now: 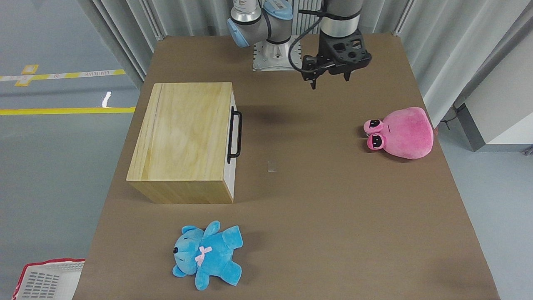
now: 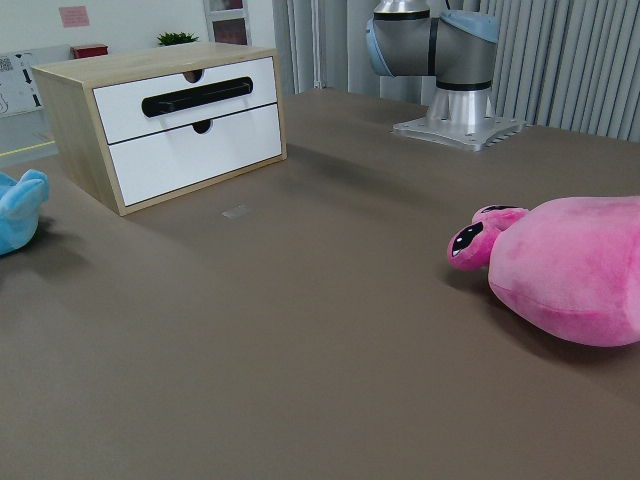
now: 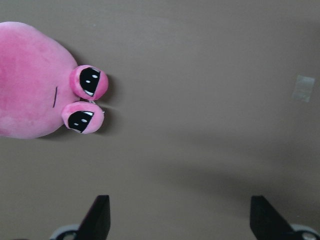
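Note:
My gripper point(image 1: 330, 77) hangs over the back middle of the table in the front view, right of the wooden drawer box; in the wrist view its two fingers point(image 3: 99, 220) stand wide apart at the bottom, nothing between them. A pink plush toy point(image 1: 404, 134) with two big eyes lies on the right side, also at the upper left of the wrist view point(image 3: 30, 80). A blue teddy bear point(image 1: 210, 257) with a pink bow lies at the front, below the box.
The drawer box point(image 1: 185, 135) has white fronts and a black handle point(image 1: 237, 135); both drawers look shut in the left view. The middle and front right of the brown table point(image 1: 349, 225) are clear. A white basket point(image 1: 50, 280) with a red rim is off the table at lower left.

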